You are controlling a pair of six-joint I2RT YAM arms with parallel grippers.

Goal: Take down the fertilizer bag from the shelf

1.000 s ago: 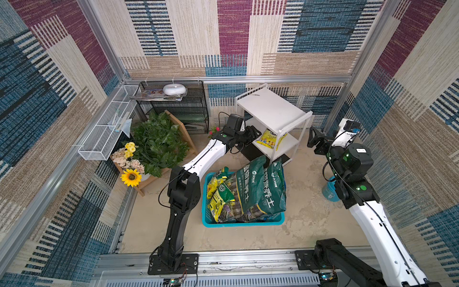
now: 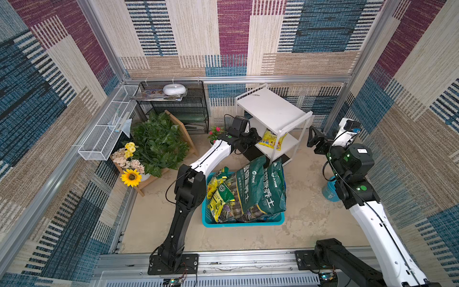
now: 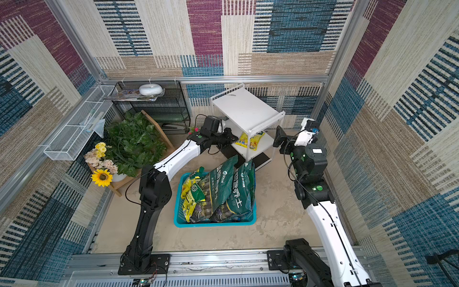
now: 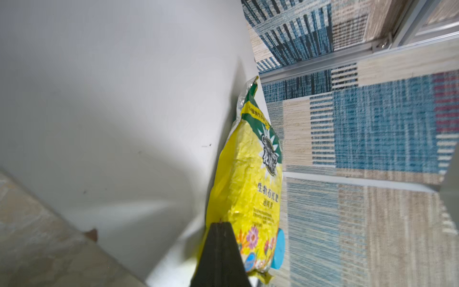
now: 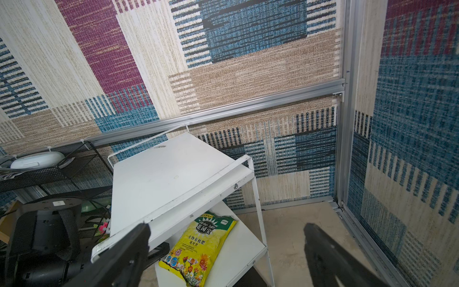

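A yellow fertilizer bag (image 5: 200,248) with a green top lies flat on the lower board (image 5: 243,246) of the white shelf. Part of it is hidden by the upper board in the top left view. My left gripper is shut with nothing visible between its fingers; its tips stand at the bag's lower end in the left wrist view. Whether they touch the bag I cannot tell. Out to the right of the shelf, my right gripper is open and empty, its fingers (image 5: 330,253) spread wide.
The shelf's upper board (image 2: 273,108) overhangs the bag, and a white post (image 2: 275,147) rises at its front corner. A teal basket (image 2: 205,217) of soil bags stands in front. A blue bucket (image 2: 330,191) is under the right arm. Floor between basket and bucket is clear.
My left gripper has moved slightly to the right, toward the bag's left side. My left gripper has pushed the bag slightly to the right, and the right arm looks unmoved.
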